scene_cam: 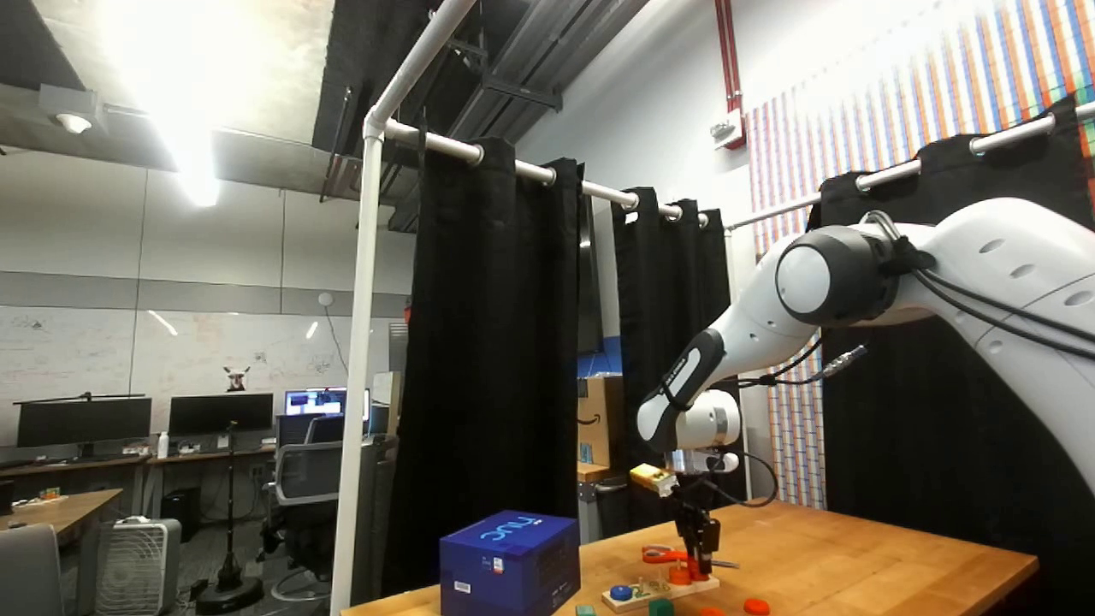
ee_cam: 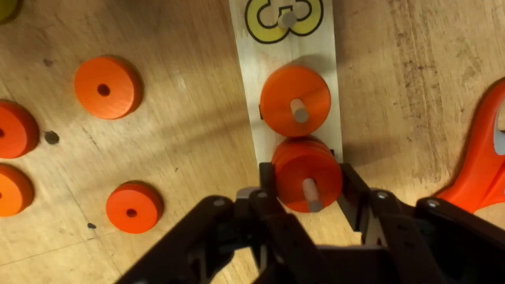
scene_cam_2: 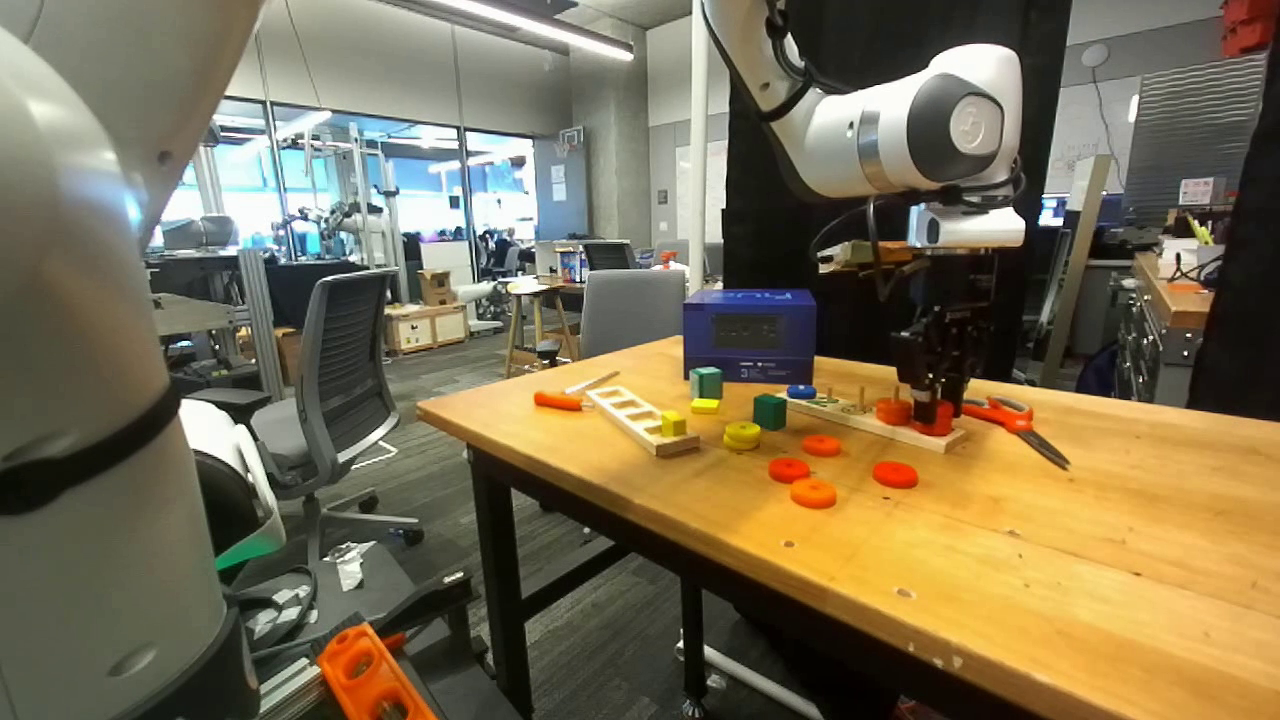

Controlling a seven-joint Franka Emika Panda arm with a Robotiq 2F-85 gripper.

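Note:
A wooden peg board (scene_cam_2: pixel 858 419) lies on the table with pegs along it. At its near end, my gripper is shut on a red ring (ee_cam: pixel 303 172), a finger on either side. The end peg sticks up through that ring's hole, and other red ring edges show just beneath it. An orange ring (ee_cam: pixel 291 90) sits on the neighbouring peg, and beyond it is a bare peg beside a yellow 3. A blue ring (scene_cam_2: pixel 801 391) is on the board's far end.
Loose orange and red rings (ee_cam: pixel 108 88) lie beside the board, and red-handled scissors (scene_cam_2: pixel 1005 415) on its other side. A dark green cube (scene_cam_2: pixel 769 412), a ladder-like wooden frame (scene_cam_2: pixel 642 418) and a blue box (scene_cam_2: pixel 750 341) stand further off. Much of the table's right part is clear.

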